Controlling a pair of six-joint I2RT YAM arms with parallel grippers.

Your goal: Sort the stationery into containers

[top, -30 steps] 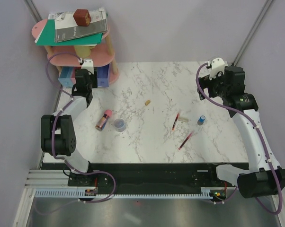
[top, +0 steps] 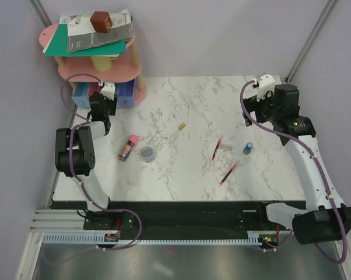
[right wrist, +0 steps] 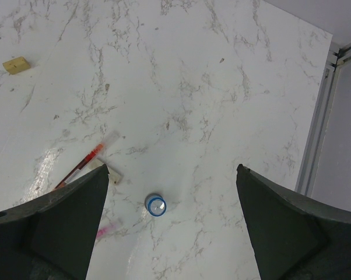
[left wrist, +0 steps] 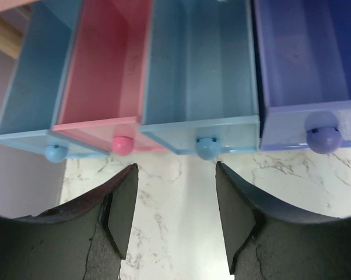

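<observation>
Four pulled-out drawers fill the top of the left wrist view: a light blue drawer [left wrist: 25,142] at far left, a pink drawer [left wrist: 94,123], another light blue drawer [left wrist: 164,129] and a dark blue drawer [left wrist: 286,125]. The parts of them that show look empty. My left gripper is open just in front, its fingers apart below the middle light blue drawer's knob [left wrist: 208,149], nothing between them. On the table lie two red pens [top: 216,149] [top: 228,174], an eraser [top: 225,147] and a blue-rimmed cylinder [right wrist: 155,205]. High over the right side, my right gripper is open and empty.
A pink-capped bottle [top: 127,148] lies and a round clear container [top: 147,154] stands near the left arm. A small yellow block [top: 182,126] lies mid-table. Books and a brown block [top: 101,22] rest atop the shelf [top: 88,69]. The table's back middle is clear.
Over the last second my left arm has shifted slightly at the drawers. The right arm and the table items look unchanged.
</observation>
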